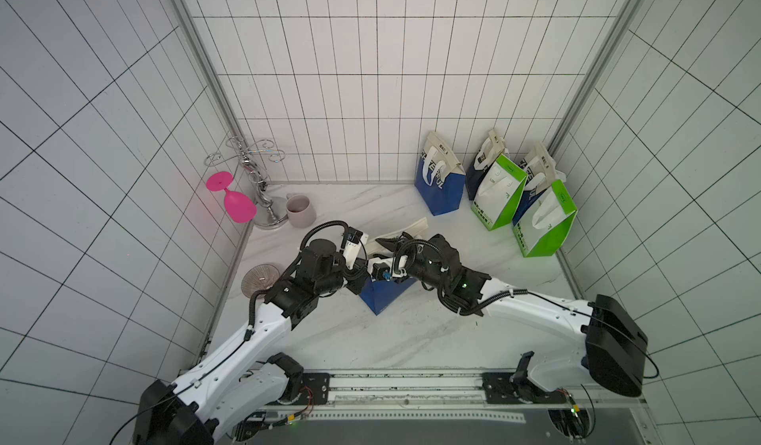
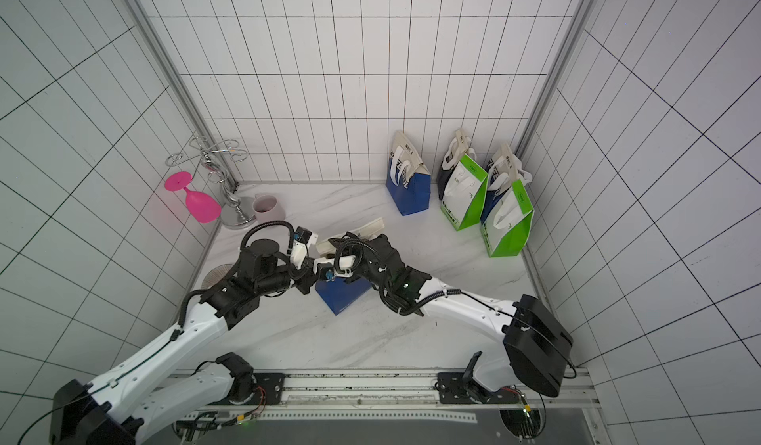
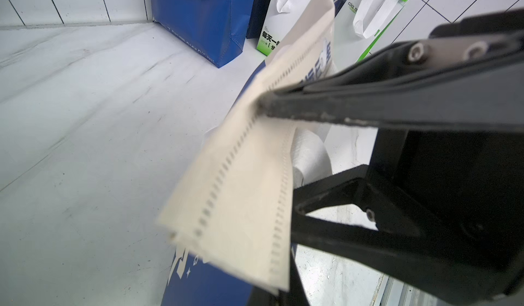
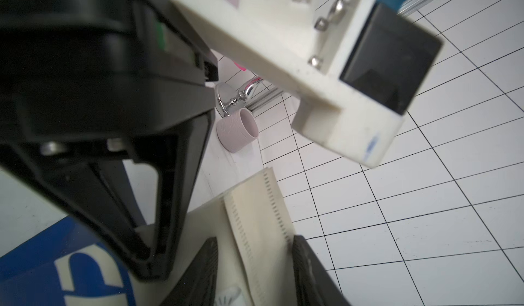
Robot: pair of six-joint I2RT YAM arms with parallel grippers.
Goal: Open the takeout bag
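The takeout bag (image 1: pixel 386 292), blue below with a cream top, stands mid-table, largely covered by both grippers in the top views. Its folded cream top flap (image 3: pixel 234 197) slants across the left wrist view. My right gripper is part open, with the flap (image 4: pixel 259 218) between its ribbed fingers. From the left wrist view, one right fingertip (image 3: pixel 273 103) lies against the flap's face. My left gripper is shut low by the bag's front, its tips partly hidden under the flap; whether bag material is pinched there is unclear.
A blue bag (image 1: pixel 441 192) and green-white bags (image 1: pixel 498 193) (image 1: pixel 547 221) stand at the back right. On the left are a pink mug (image 1: pixel 300 211), a metal rack (image 1: pixel 257 177) with a pink glass (image 1: pixel 238 206), and a clear dish (image 1: pixel 260 280). Front table is clear.
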